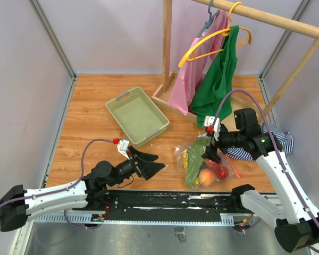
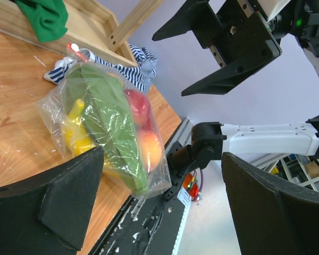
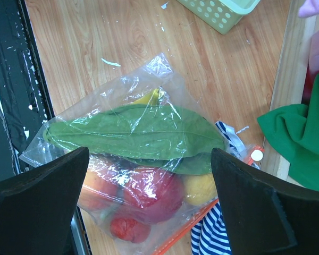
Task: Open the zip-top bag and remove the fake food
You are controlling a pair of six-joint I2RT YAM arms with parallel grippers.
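A clear zip top bag [image 1: 194,164] of fake food lies on the wooden floor at the front right. It holds long green leaves [image 3: 133,133], yellow pieces [image 2: 77,125], a peach [image 2: 149,149] and red fruit [image 3: 153,194]. Its red zip strip [image 3: 194,223] runs along one edge. My right gripper [image 1: 211,154] hangs open over the bag; its wrist view looks down on it between empty fingers. My left gripper [image 1: 158,162] is open to the left of the bag, pointed at it, with nothing between its fingers.
An empty green basket [image 1: 135,117] stands behind my left arm. A wooden rack [image 1: 165,48] with pink and green clothes on hangers is at the back right. Striped cloth [image 1: 282,138] lies beside the bag. Bare floor shows at the left.
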